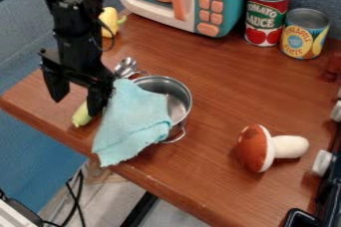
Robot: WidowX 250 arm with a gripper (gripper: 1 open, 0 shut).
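The black arm's gripper (pixel 78 94) hangs low at the left of the wooden table, just over a pale yellow-green vegetable (pixel 83 114), whose upper part it hides. Whether its fingers are open or shut around it is hard to see. A light blue cloth (pixel 127 121) drapes over the near side of a metal pot (pixel 180 106), right of the vegetable. A silver utensil (pixel 127 67) lies behind the pot.
A toy microwave (pixel 210 7), a tomato can (pixel 265 17) and a second can (pixel 304 34) stand at the back. A toy mushroom (pixel 264 146) lies at the right, near a black appliance (pixel 322 196). The table's middle is clear.
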